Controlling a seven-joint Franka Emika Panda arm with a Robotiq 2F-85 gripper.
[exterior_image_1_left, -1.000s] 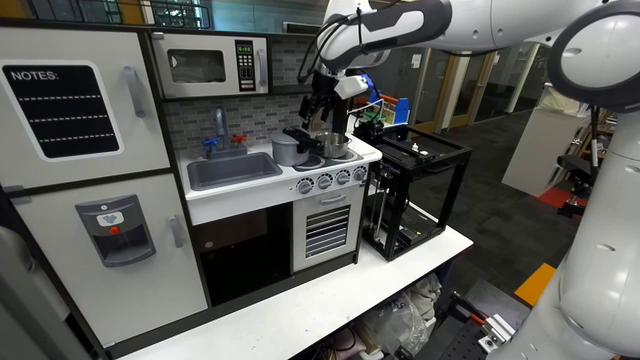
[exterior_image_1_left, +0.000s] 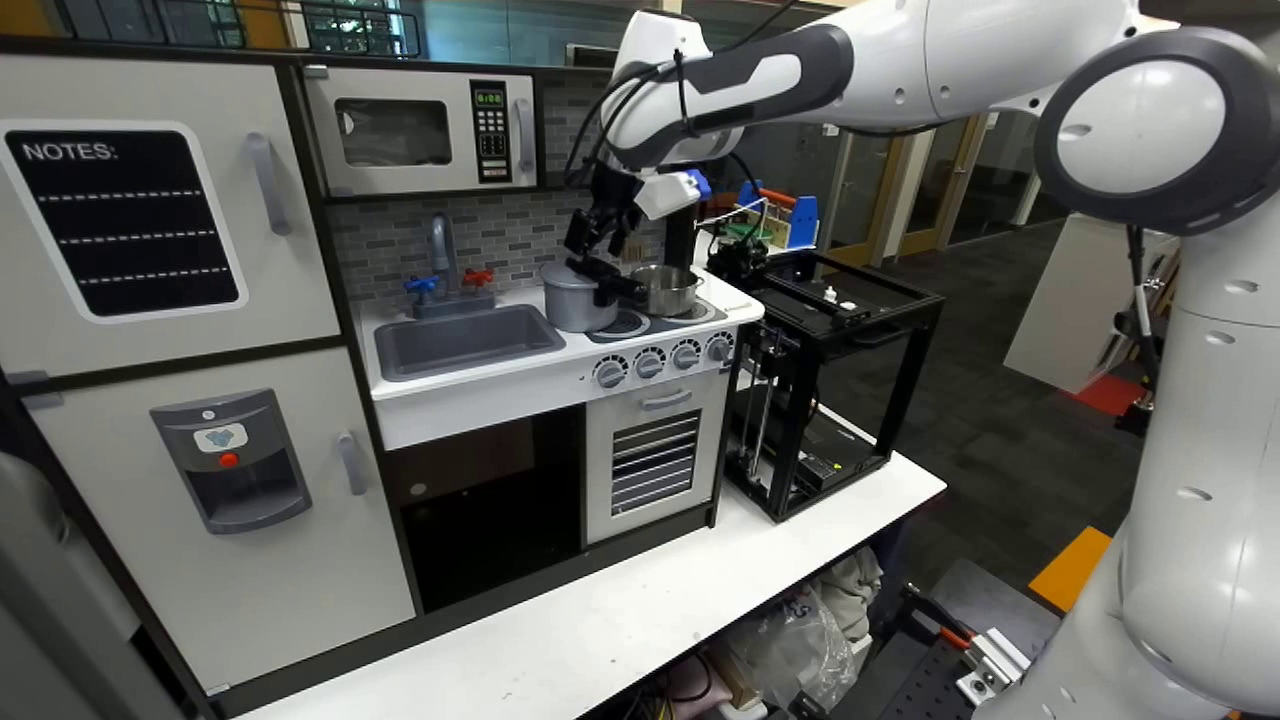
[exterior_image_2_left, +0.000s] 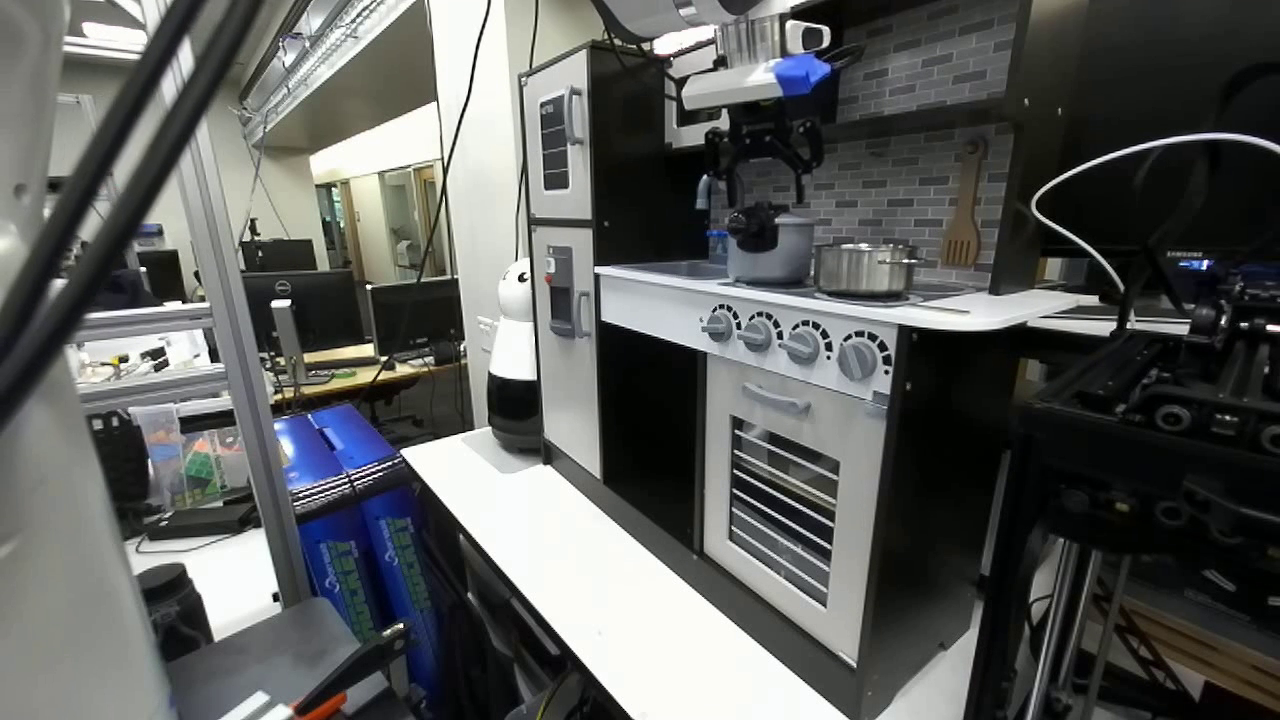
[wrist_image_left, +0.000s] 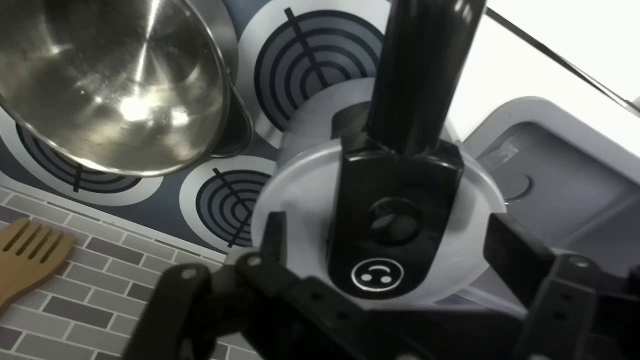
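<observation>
A grey pot (exterior_image_1_left: 578, 302) stands on the stove beside the sink. Across its top lies a black piece with a long handle (wrist_image_left: 414, 78) and a smiley face on its flat end (wrist_image_left: 378, 275); whether it is fixed to the pot I cannot tell. My gripper (exterior_image_2_left: 765, 190) hangs over the pot, pointing down. In the wrist view its fingers (wrist_image_left: 274, 237) are wide apart, either side of the black piece, with nothing gripped. A steel pot (exterior_image_2_left: 866, 270), empty inside, sits to the right of the grey one in both exterior views.
Left of the grey pot in exterior view 1 is the grey sink (exterior_image_1_left: 468, 342) with its faucet (exterior_image_1_left: 441, 246). Behind the stove rises the tiled wall, where a wooden spatula (exterior_image_2_left: 963, 210) hangs. A black frame machine (exterior_image_1_left: 828, 360) stands to the right of the kitchen.
In exterior view 1 the arm and gripper have moved left and lower, from near the steel pot to over the grey pot. Both pots have stayed in place.
</observation>
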